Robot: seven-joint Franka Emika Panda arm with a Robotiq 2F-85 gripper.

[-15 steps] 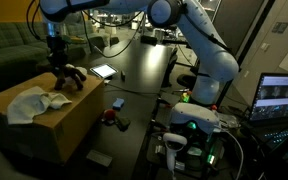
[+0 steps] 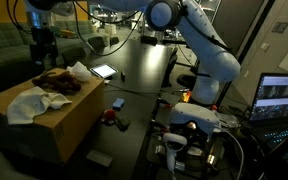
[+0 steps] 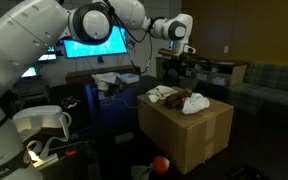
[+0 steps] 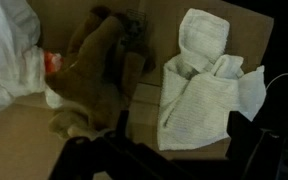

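Observation:
A brown plush toy (image 4: 89, 85) lies on top of a cardboard box (image 3: 192, 138), between a crumpled white cloth (image 4: 209, 95) and a white plastic bag (image 4: 6, 50). In exterior view 1 the toy (image 2: 59, 82) rests behind the cloth (image 2: 36, 103), with the bag (image 2: 81, 71) beyond it. My gripper (image 2: 44, 50) hangs above the box, clear of the toy. In the wrist view its fingers are far apart, dark, at the lower edge; the gripper is open, and nothing is held between them.
A sofa (image 3: 276, 88) stands behind the box. On the dark table are a red ball (image 3: 160, 165) and several small objects beside the box. A laptop (image 2: 278, 105) stands at the right of exterior view 1. Open air surrounds the gripper above the box.
My gripper has risen and moved left in exterior view 1, away from the toy it was close over. The toy now lies lower and flatter; the cloth looks unmoved.

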